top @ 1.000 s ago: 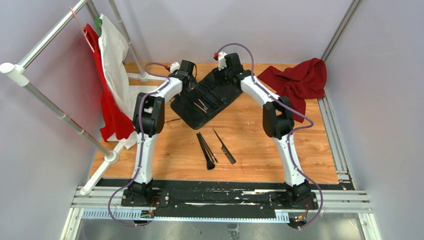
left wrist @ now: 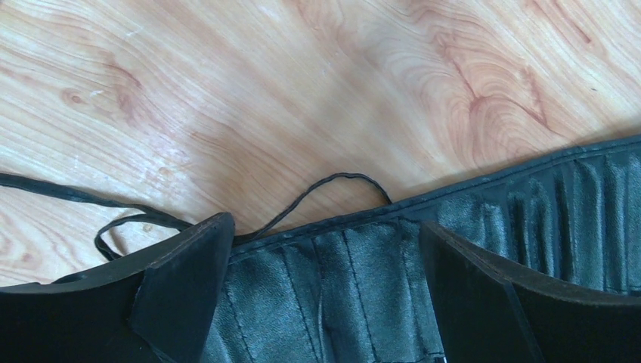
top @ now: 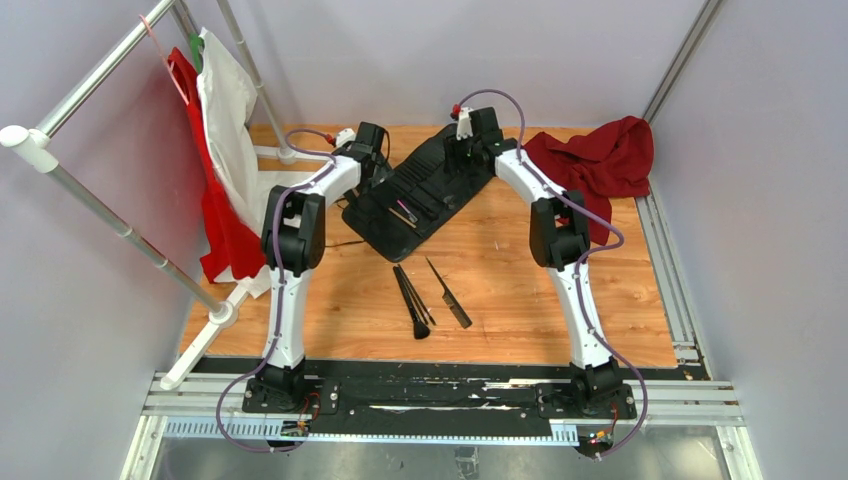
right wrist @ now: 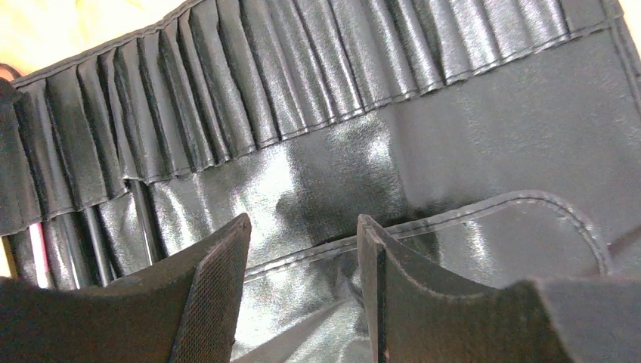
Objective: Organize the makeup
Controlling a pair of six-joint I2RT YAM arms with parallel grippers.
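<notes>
A black brush roll [top: 391, 235] lies unrolled diagonally across the back of the table. In the right wrist view several tools, among them a pink one [right wrist: 39, 253] and a dark handle [right wrist: 145, 219], sit in pockets at its left side; the other pockets look empty. My right gripper is open above the roll's inner flap, nothing between its fingers. My left gripper stands open over the roll's edge, where a thin cord [left wrist: 332, 180] lies. In front of the roll rest a large brush [top: 420, 328] with slim brushes beside it, and a black comb [top: 456, 308].
A dark red cloth [top: 608, 165] is heaped at the back right. On the left stands a white rack [top: 95, 75] with red and white garments [top: 228, 105]. The table's right front area is bare wood.
My right gripper has shifted to the right along the roll. The roll itself has moved very slightly. My left arm has barely moved, and the loose brushes and comb stay put.
</notes>
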